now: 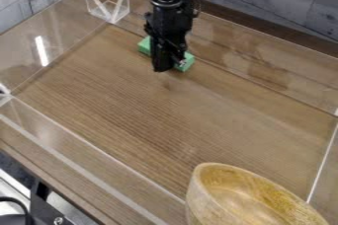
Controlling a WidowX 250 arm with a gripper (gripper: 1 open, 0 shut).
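My black gripper hangs from the arm at the top centre of the camera view, low over the wooden surface. A small green object lies at the gripper, partly hidden behind it. I cannot tell whether the fingers are open or shut, or whether they touch the green object.
A yellow bowl sits at the bottom right. The wooden surface is clear through the middle and left. A wall runs along the back, and clear plastic pieces stand at the upper left.
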